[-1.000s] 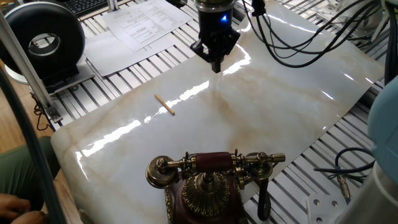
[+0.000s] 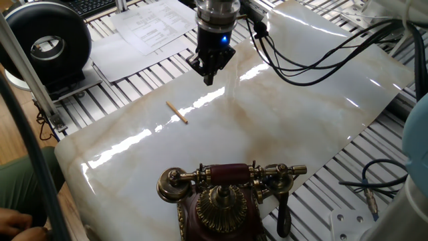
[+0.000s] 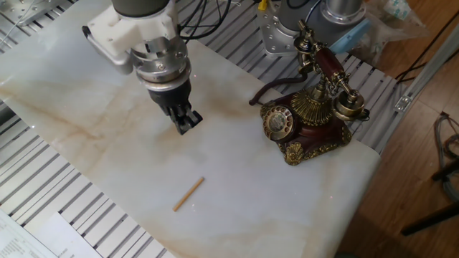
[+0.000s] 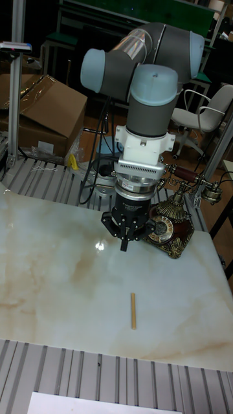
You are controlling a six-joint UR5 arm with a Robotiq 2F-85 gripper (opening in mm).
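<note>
A thin tan wooden stick point(image 2: 177, 112) lies by itself on the glossy marble-patterned sheet point(image 4: 62, 276). In exterior view 2 the stick point(image 3: 188, 194) rests on the sheet below and slightly right of my black gripper point(image 3: 188, 125). My gripper point(image 2: 210, 79) points down above the sheet, apart from the stick, up and to its right in exterior view 1. Exterior view 3 has the gripper point(image 4: 125, 242) behind the stick point(image 4: 133, 311), on its far side. No object shows at its dark fingertips; their spacing is hard to make out.
An ornate red and brass telephone point(image 3: 308, 118) stands on the sheet near the arm's base side. Papers point(image 2: 150, 30) lie off the sheet's edge, near a black ring-shaped device point(image 2: 45, 43). Cables point(image 2: 301, 67) loop beside the arm. The sheet around the stick is clear.
In exterior view 1 my gripper has moved left and a little down, closer to the stick. The stick and telephone have stayed in place.
</note>
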